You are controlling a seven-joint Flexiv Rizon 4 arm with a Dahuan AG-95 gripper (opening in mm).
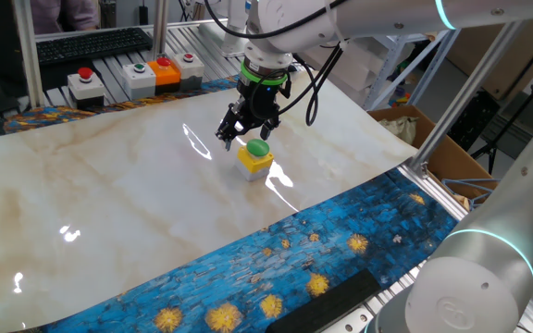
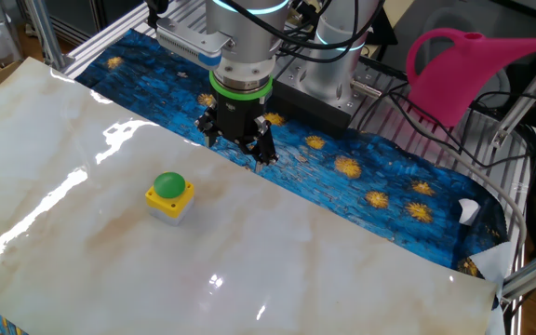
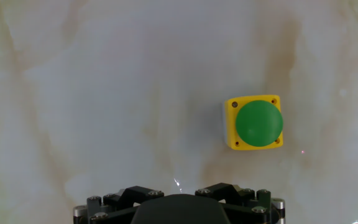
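A push button with a large green dome (image 1: 258, 147) on a yellow-topped, pale box sits upright on the marbled sheet (image 1: 91, 199). In the wrist view the green button (image 3: 259, 123) lies right of centre, ahead of my gripper. The second exterior view shows my gripper (image 2: 235, 154) above the sheet, apart from the button (image 2: 169, 185) and off to its side. Its black fingers (image 2: 264, 154) are spread, with nothing between them. The fingers are open and point downward.
Several other button boxes, including a red-topped one (image 1: 85, 76) and an orange one (image 1: 164, 74), stand behind the sheet near a keyboard (image 1: 91, 43). A pink watering can (image 2: 454, 74) stands beside the arm's base. Around the button the sheet is clear.
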